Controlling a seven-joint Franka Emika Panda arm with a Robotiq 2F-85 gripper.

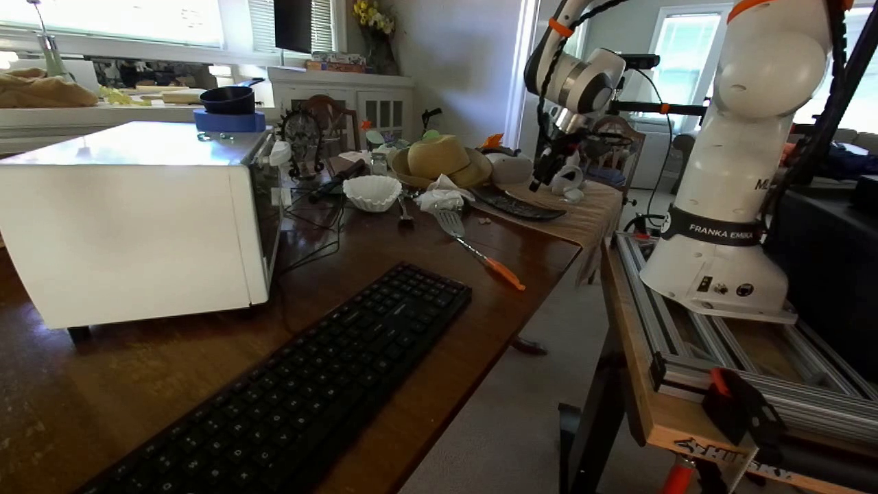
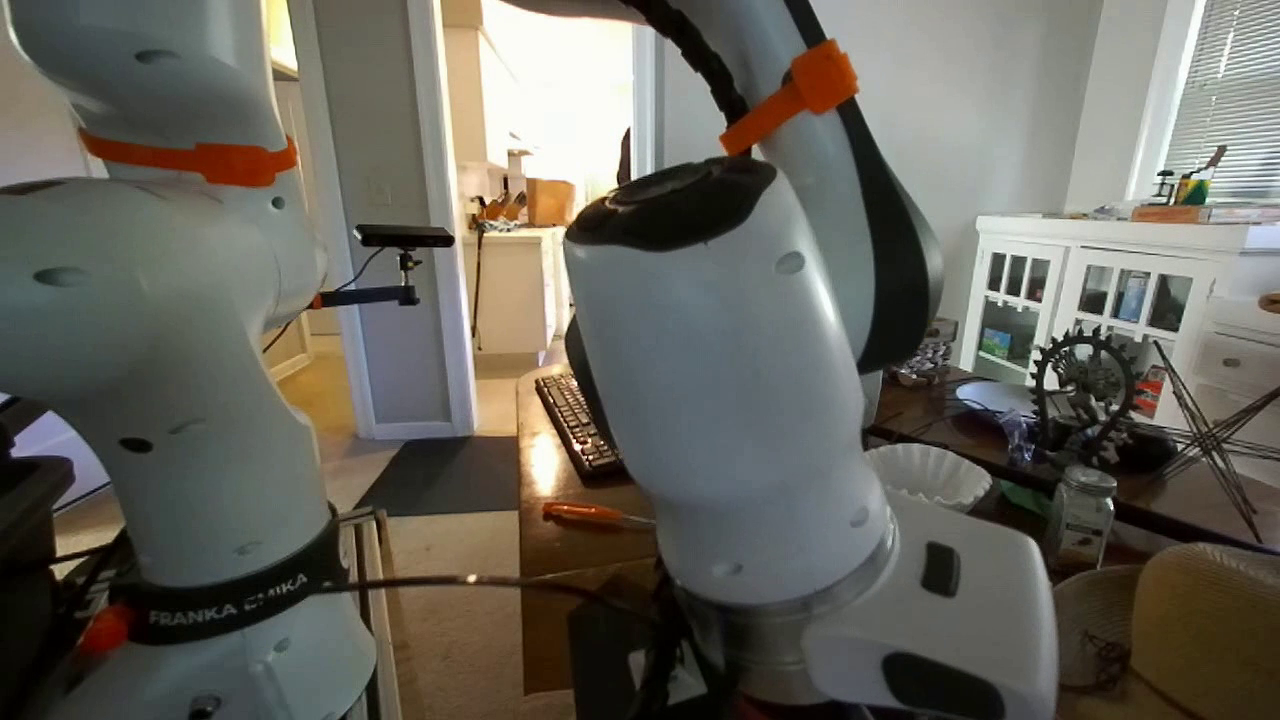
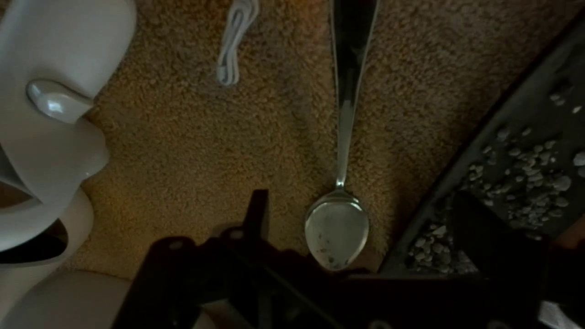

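Observation:
In the wrist view my gripper is open, its two dark fingers wide apart with nothing held. A metal spoon (image 3: 337, 230) lies on the tan towel (image 3: 181, 159), its bowl in the gap between the fingers as seen from above and its dark, shiny handle running to the top of the view. How high the fingertips are over the spoon I cannot tell. Exterior view 1 has the gripper (image 1: 536, 182) pointing down above the far end of the table. The arm hides the gripper in exterior view 2.
A dark tray (image 3: 493, 126) with pale pebbles lies right of the spoon, a white object (image 3: 66, 49) to the left. A folded white strip (image 3: 234, 44) is on the towel. A straw hat (image 1: 436, 156), white bowl (image 1: 372, 193) and orange-handled fork (image 1: 481, 256) are on the table.

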